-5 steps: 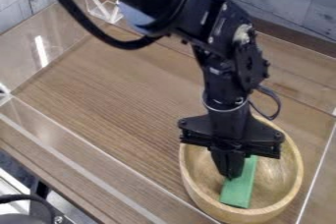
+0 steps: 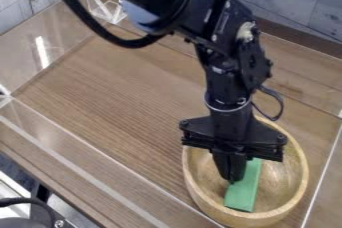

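Observation:
My black gripper [image 2: 234, 162] points down into a wooden bowl [image 2: 282, 201] at the lower right of the camera view. Inside the bowl lies a green rectangular block [image 2: 243, 190], partly hidden under the gripper, whose fingertips are at the block's upper part. Whether the fingers are open or closed on the block is unclear.
The wooden table [image 2: 107, 102] is clear to the left and behind the bowl. Panelled walls [image 2: 294, 7] stand at the back. A black cable [image 2: 27, 204] shows at the lower left corner.

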